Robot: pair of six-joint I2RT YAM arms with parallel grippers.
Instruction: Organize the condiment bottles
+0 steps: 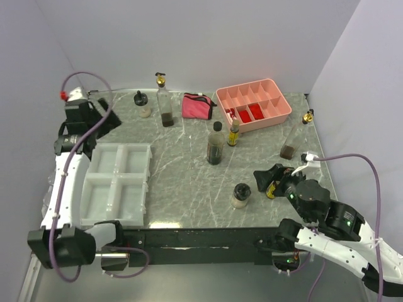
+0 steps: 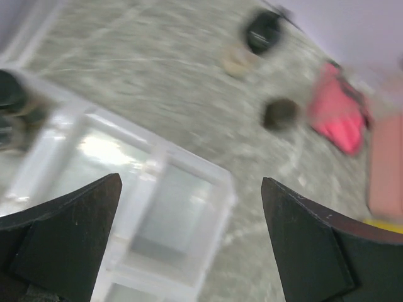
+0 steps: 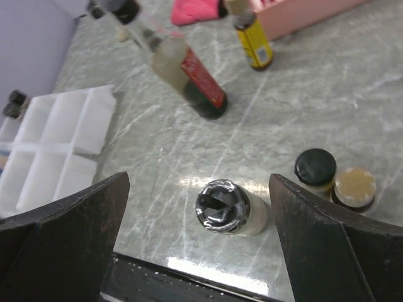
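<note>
A translucent divided tray (image 1: 115, 182) lies on the left of the marble table. My left gripper is open above its back-left end; dark bottles (image 2: 11, 100) stand in the tray in the blurred left wrist view. A shaker (image 1: 142, 108) and tall pourer bottle (image 1: 165, 107) stand at the back, a dark-liquid bottle (image 1: 215, 148) and yellow-labelled bottle (image 1: 233, 135) in the middle, another pourer bottle (image 1: 293, 140) at right. My right gripper is open above a black-capped shaker (image 3: 230, 207) and two small jars (image 3: 315, 167).
A pink compartment box (image 1: 264, 119) and red pouch (image 1: 195, 108) sit at the back. Walls border the table at left, back and right. The middle front is clear marble.
</note>
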